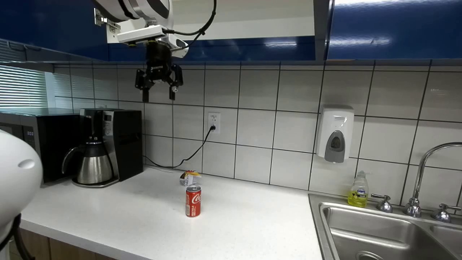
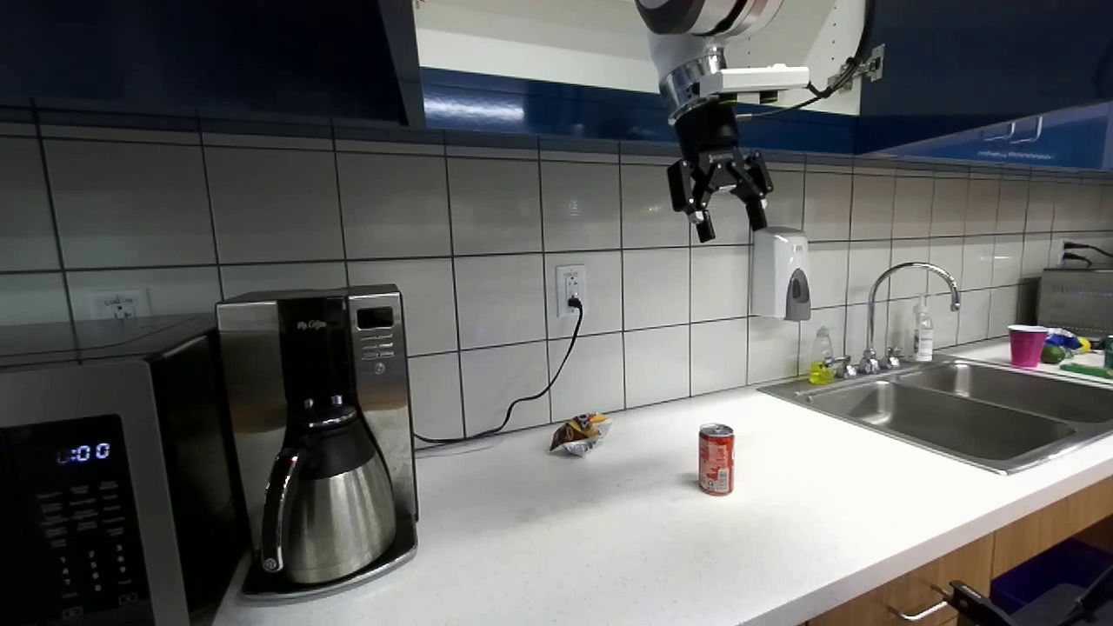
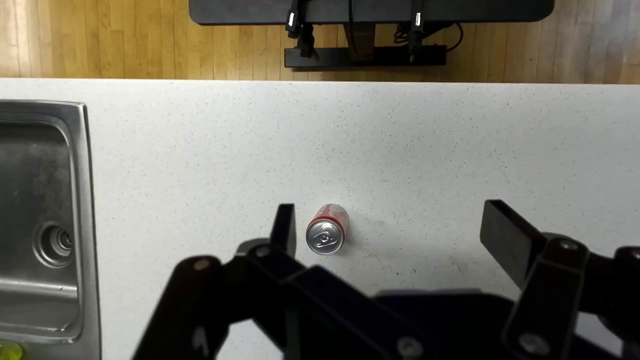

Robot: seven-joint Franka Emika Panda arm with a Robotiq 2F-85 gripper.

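Note:
A red and silver soda can (image 1: 193,202) stands upright on the white counter (image 1: 242,225). Behind it, toward the tiled wall, lies a crumpled snack bag (image 2: 581,433). High over the counter, just below the blue cabinet, my gripper (image 1: 158,97) hangs open and pointing down, with nothing in its grasp. From the wrist, the can (image 3: 327,230) appears far below, between the spread fingers and nearer the left one. The snack bag is out of sight in that view.
A coffee maker (image 2: 376,417) and a microwave (image 2: 94,490) occupy one end of the counter. A sink (image 1: 368,229) with a faucet and dish soap (image 1: 358,190) is at the other. A soap dispenser (image 1: 336,134) hangs on the wall. Counter around the can is clear.

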